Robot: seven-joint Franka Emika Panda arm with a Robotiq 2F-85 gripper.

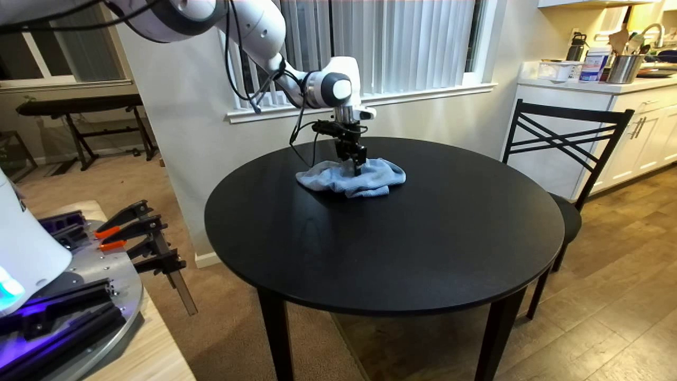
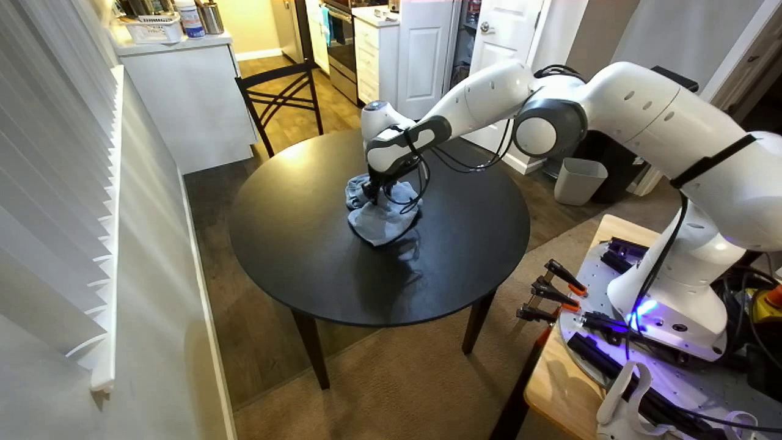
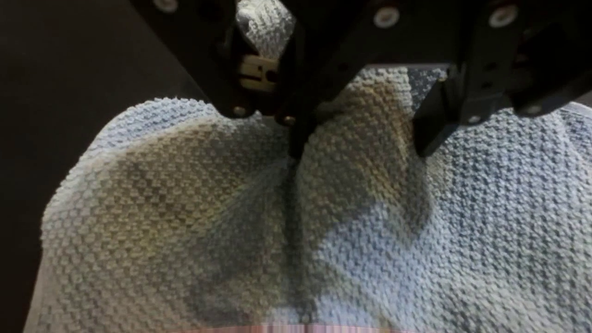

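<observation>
A crumpled light-blue towel (image 1: 384,178) lies on the round black table (image 1: 393,254), toward its wall side. My gripper (image 1: 353,170) points down into the towel, its fingertips pressed among the folds. In the wrist view the fingers (image 3: 438,125) stand part open, with a raised fold of the towel (image 3: 360,144) between them. The tips sink partly into the cloth, so whether they grip it does not show. From the other side, the towel (image 2: 377,223) spreads out below the gripper (image 2: 377,197), which the arm partly covers.
Most of the tabletop around the towel is bare. A black chair (image 1: 565,146) stands at the table's kitchen side, and a window sill (image 1: 431,95) runs along the wall behind. Cables (image 2: 469,167) hang loosely from the arm.
</observation>
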